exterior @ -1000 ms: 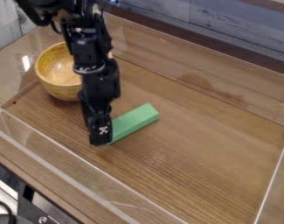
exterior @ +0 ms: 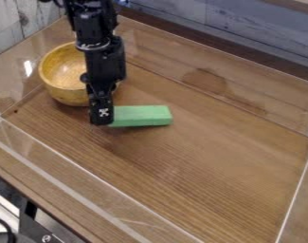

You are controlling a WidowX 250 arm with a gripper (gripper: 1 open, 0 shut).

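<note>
A green flat block point(exterior: 149, 115) lies on the wooden table right of my gripper point(exterior: 103, 116), whose fingertips are down at the table beside the block's left end. Whether the fingers hold that end cannot be made out. A yellow-orange bowl point(exterior: 63, 67) sits behind and left of the gripper, partly hidden by the arm.
The table point(exterior: 220, 161) is bare to the right and in front. Grey plank walls edge it at left and back. A black cable lies at the bottom left corner.
My gripper has moved back, away from the near edge. The green block has shifted back too and turned from diagonal to nearly crosswise.
</note>
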